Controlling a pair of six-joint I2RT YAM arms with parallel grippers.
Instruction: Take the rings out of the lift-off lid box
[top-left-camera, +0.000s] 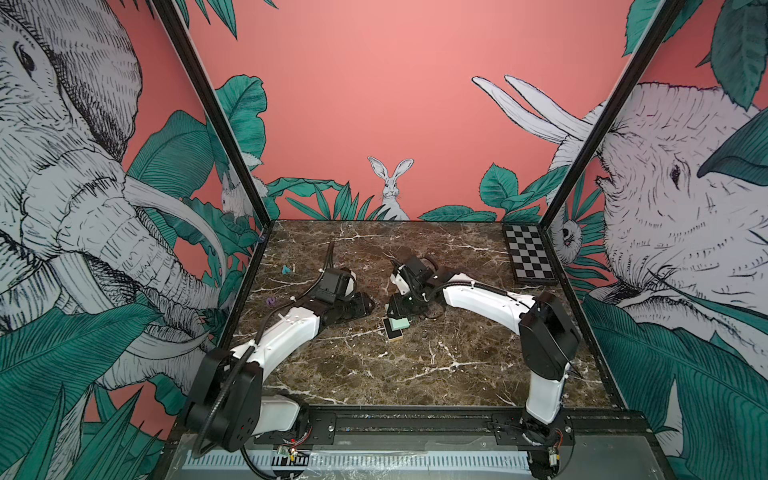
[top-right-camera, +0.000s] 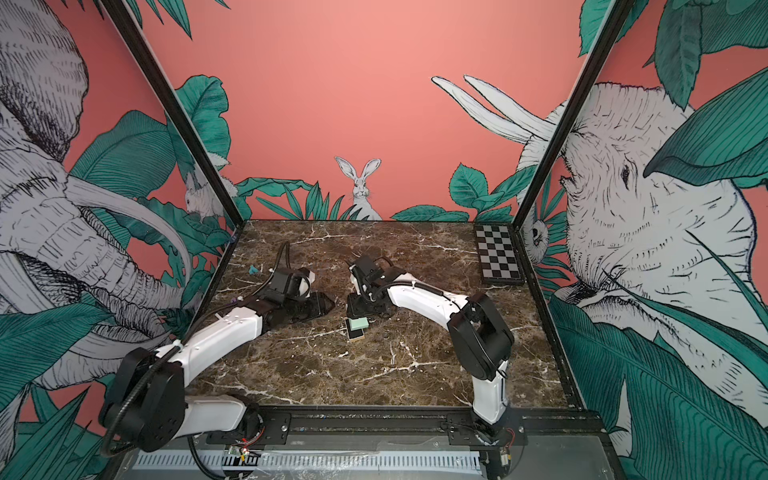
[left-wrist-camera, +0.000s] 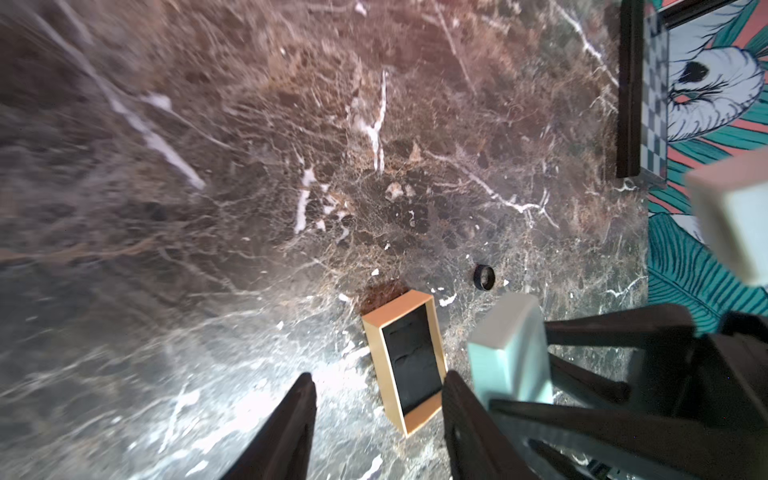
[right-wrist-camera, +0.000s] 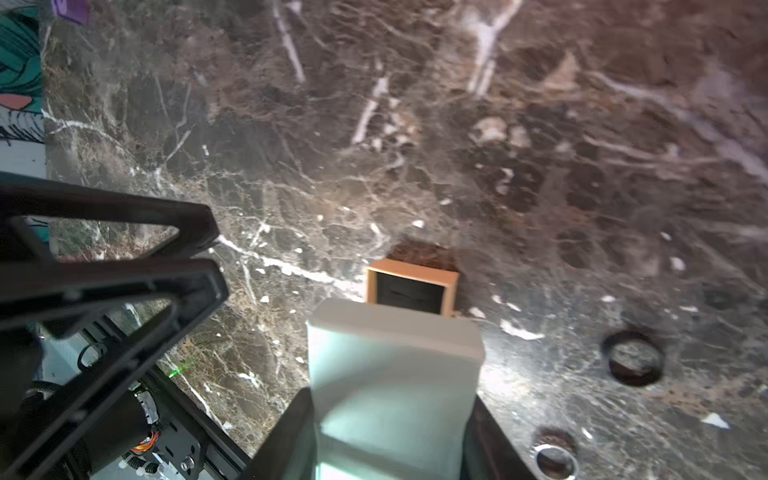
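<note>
The box's open base (left-wrist-camera: 384, 372), tan with a black inside, lies on the marble table in the left wrist view. My left gripper is open with nothing between its fingers, apart from the base in the top left view. A pale green lid (right-wrist-camera: 392, 376) is held by my right gripper, shut on it. From the right wrist view, this lid hides much of the base (right-wrist-camera: 414, 271). A black ring (right-wrist-camera: 658, 364) and a silver ring (right-wrist-camera: 555, 449) lie loose on the table, right of the base. I see no ring inside the base's visible part.
A checkered board (top-left-camera: 529, 253) stands at the back right. Small turquoise (top-left-camera: 286, 270) and purple (top-left-camera: 272, 301) items lie far left. The front of the table is clear. Both grippers are close together near the middle.
</note>
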